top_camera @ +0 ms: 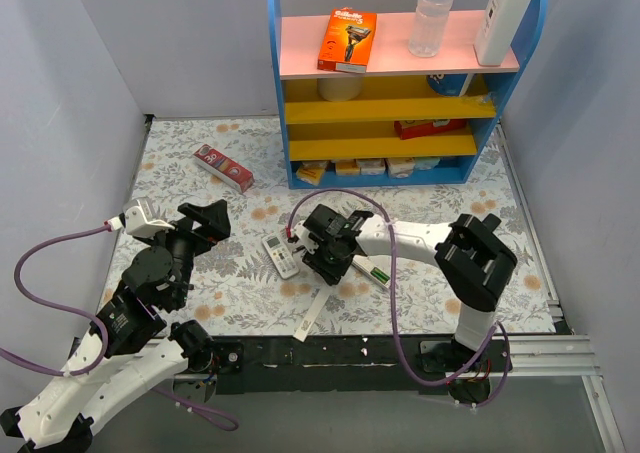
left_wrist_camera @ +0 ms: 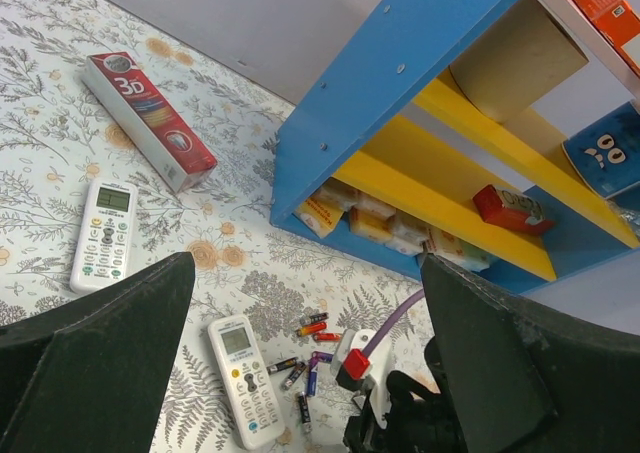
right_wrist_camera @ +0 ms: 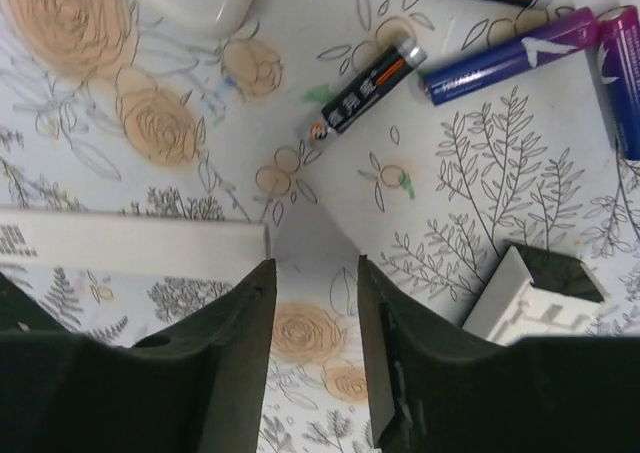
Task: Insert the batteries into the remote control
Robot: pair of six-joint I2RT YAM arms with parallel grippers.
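Note:
A white remote (top_camera: 281, 256) lies beside my right gripper (top_camera: 322, 273). A second remote (left_wrist_camera: 104, 235) lies farther left in the left wrist view. Several loose batteries are scattered near the first remote: a black-and-orange battery (right_wrist_camera: 365, 88) and a purple battery (right_wrist_camera: 510, 58) show ahead of my right fingertips. That gripper is partly open, low over the cloth, its gap empty. A white strip (right_wrist_camera: 130, 243) ends close by its left finger; whether they touch, I cannot tell. My left gripper is wide open, empty, raised at the left.
A blue-sided shelf (top_camera: 380, 178) stands at the back, and a red box (top_camera: 225, 168) lies at back left. A white bar with a dark green top (right_wrist_camera: 545, 283) lies right of my right gripper. The patterned cloth has a black object on it at far right, partly hidden by my right arm.

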